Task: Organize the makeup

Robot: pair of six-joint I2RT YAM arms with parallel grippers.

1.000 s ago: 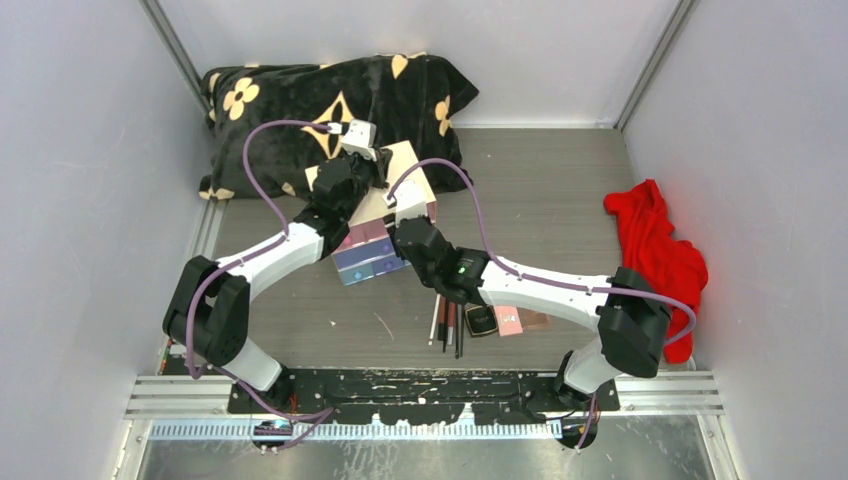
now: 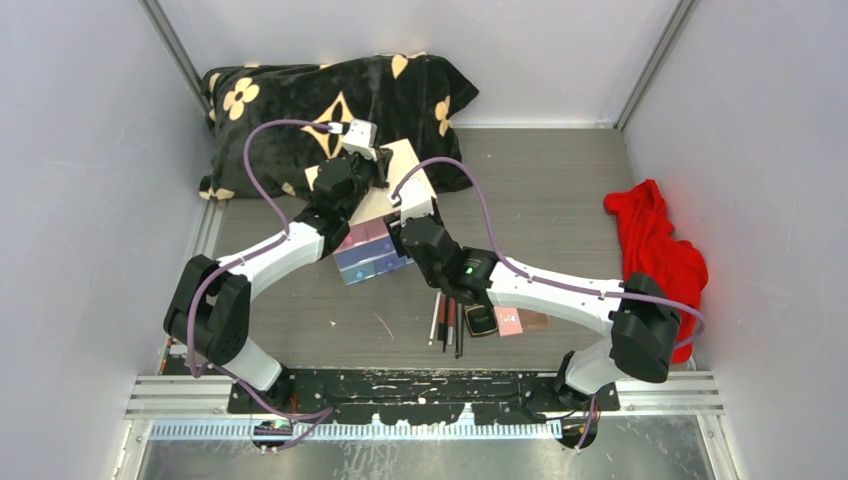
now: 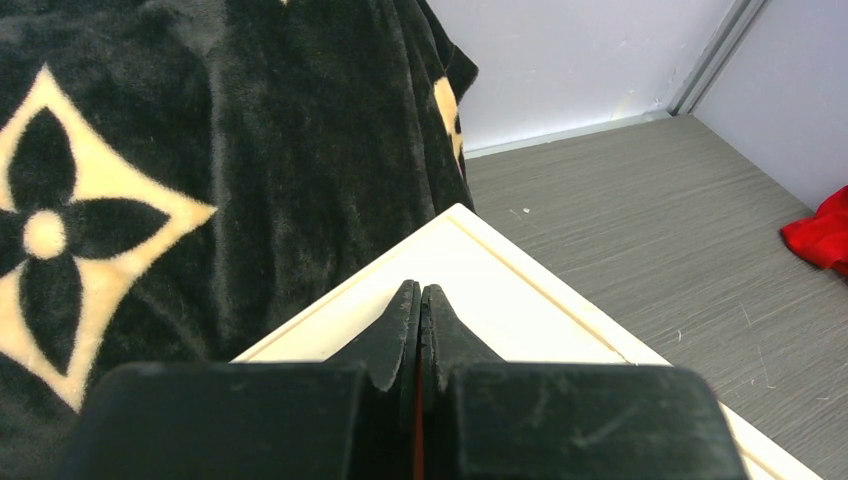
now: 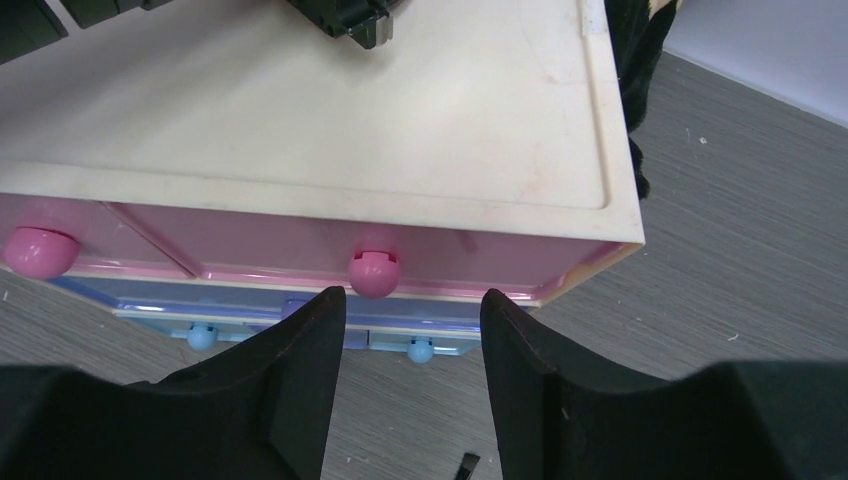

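A cream-topped drawer organizer with pink, purple and blue drawers stands before a patterned blanket. My left gripper is over its top, shut with nothing visible between its tips. My right gripper is open at the organizer's front, its fingers either side and just short of a pink knob, below it in the right wrist view. Brushes, a black compact, a pink palette and a brown palette lie at the front of the table, partly under the right arm.
The dark patterned blanket fills the back left. A red cloth lies at the right edge. Bare table is free at back right and front left.
My right gripper and arm have shifted slightly to the right in the top view. The left arm and the organizer look unchanged.
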